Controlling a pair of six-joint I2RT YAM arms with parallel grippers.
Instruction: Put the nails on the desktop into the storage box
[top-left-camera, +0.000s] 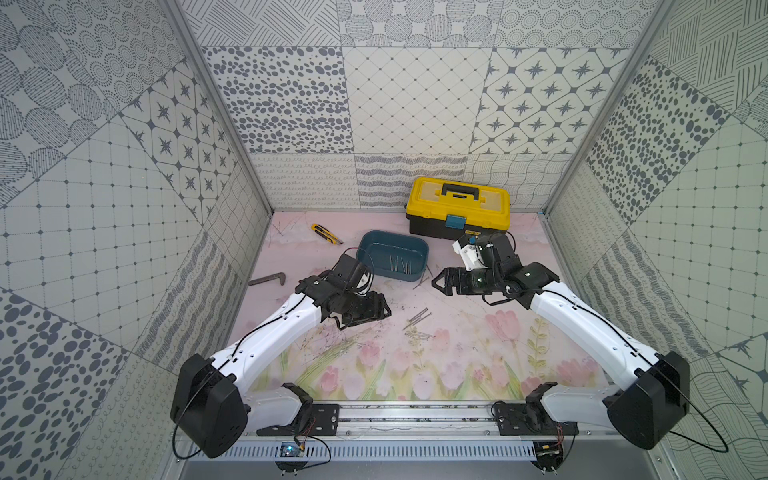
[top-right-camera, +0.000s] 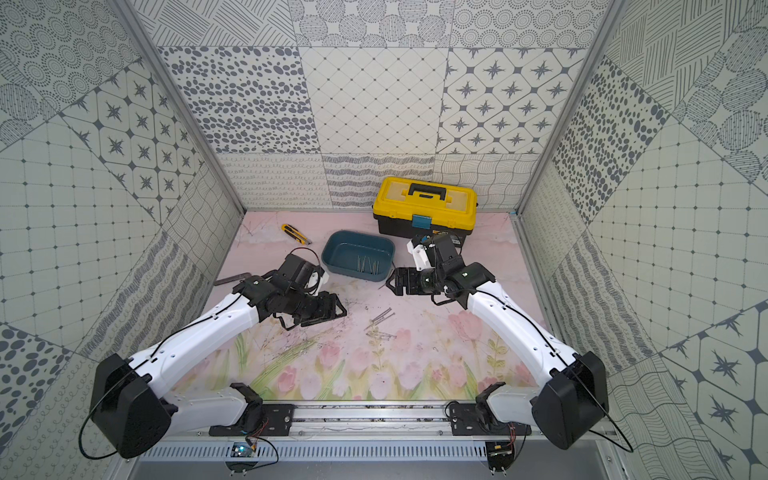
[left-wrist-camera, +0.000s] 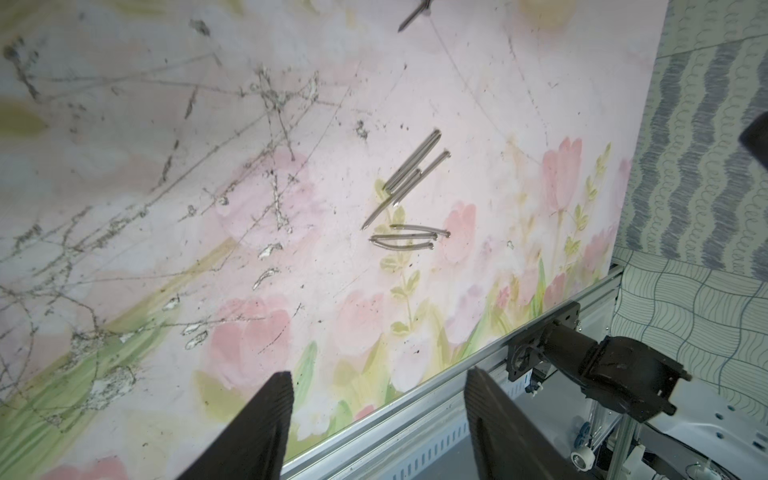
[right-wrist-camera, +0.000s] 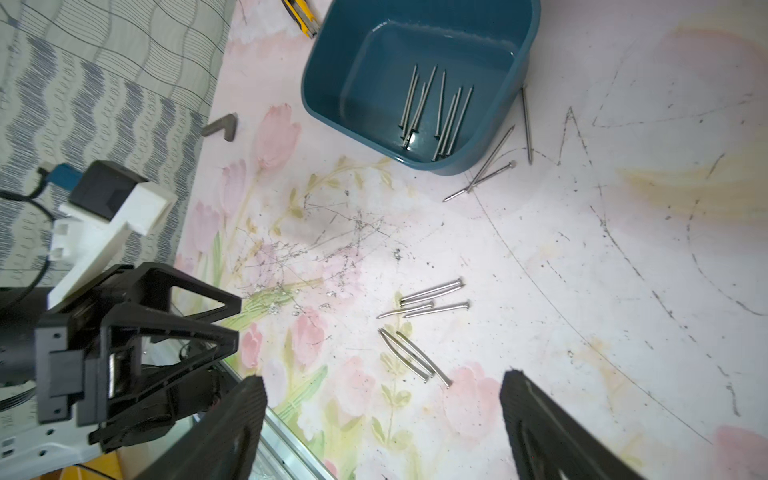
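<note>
Several nails lie inside the blue storage box (right-wrist-camera: 320, 88) at the table's back middle. On the desktop before it lie two loose groups: straight nails (left-wrist-camera: 416, 164) and bent-looking nails (left-wrist-camera: 404, 237). A few more nails (right-wrist-camera: 489, 172) lie against the box's near right corner. My left gripper hangs over the table left of the loose groups, its fingers (left-wrist-camera: 256, 424) apart and nothing between them. To their right and farther back is my right gripper, open and empty above the desktop.
A yellow and black toolbox (top-left-camera: 458, 208) stands at the back, behind my right arm. A utility knife (top-left-camera: 326, 233) and a hex key (top-left-camera: 268, 279) lie to the left. The front right of the table is clear.
</note>
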